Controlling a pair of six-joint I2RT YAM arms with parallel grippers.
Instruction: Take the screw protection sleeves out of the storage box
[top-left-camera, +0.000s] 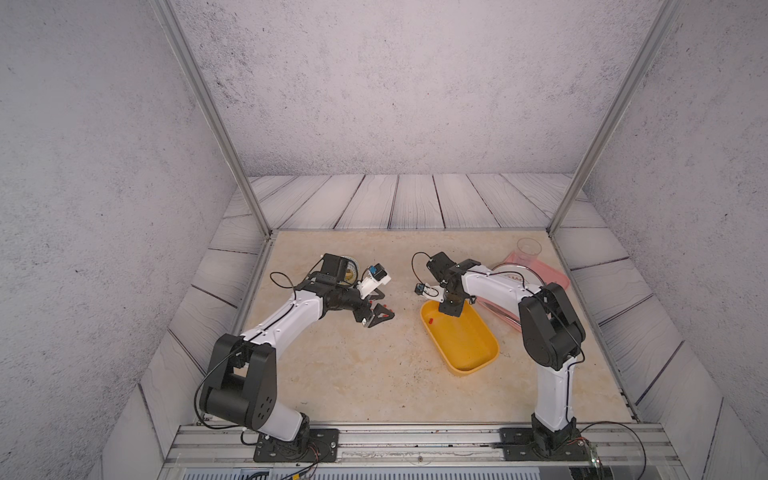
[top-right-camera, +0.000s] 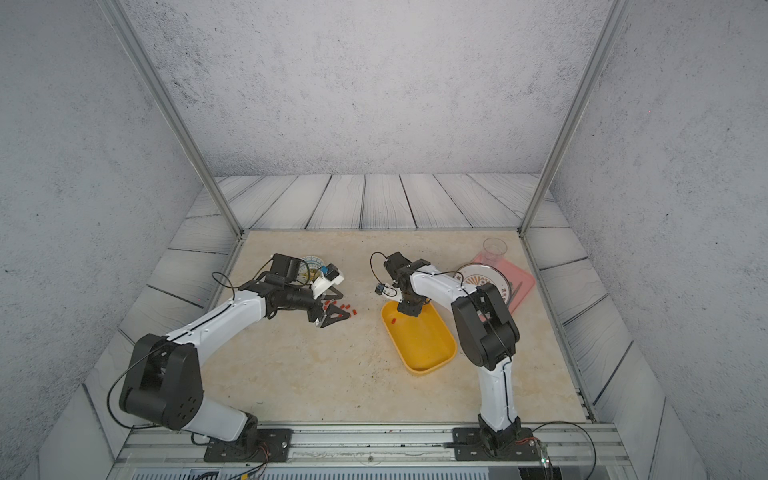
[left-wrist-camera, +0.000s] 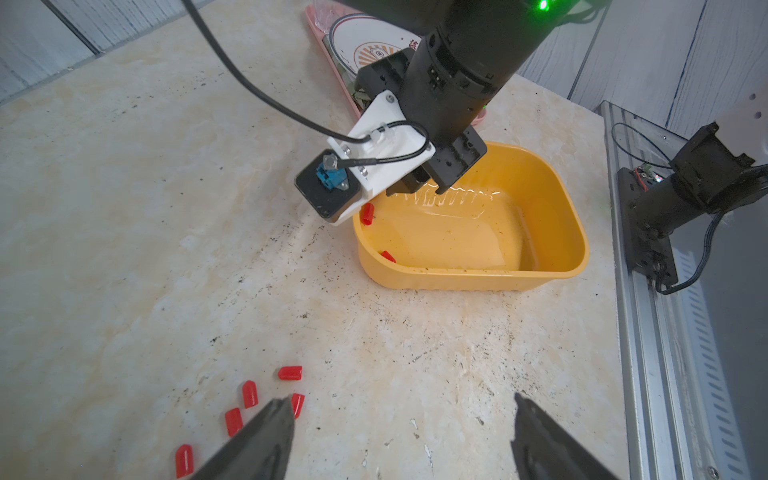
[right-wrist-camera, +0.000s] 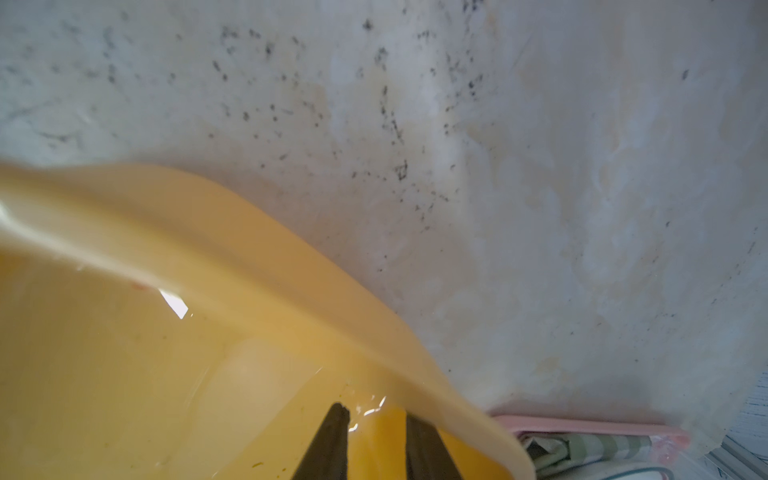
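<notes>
The yellow storage box (top-left-camera: 465, 369) stands right of the table's middle. Inside it, near the far left corner, lies a red sleeve (left-wrist-camera: 367, 213); another red sleeve (left-wrist-camera: 388, 256) shows against the near wall in the left wrist view. My right gripper reaches down into the box at its far end, fingers apart, with no sleeve visible between them. My left gripper is open over the table, left of the box, with nothing held. Several loose sleeves (left-wrist-camera: 290, 373) lie on the table beside its fingers (left-wrist-camera: 260, 448).
A pink tray (top-right-camera: 521, 286) with a white plate (top-right-camera: 485, 276) lies right of the box, partly behind the right arm. A clear glass (top-right-camera: 494, 246) stands at the back right. Another plate (top-right-camera: 312, 262) is behind the left arm. The front of the table is clear.
</notes>
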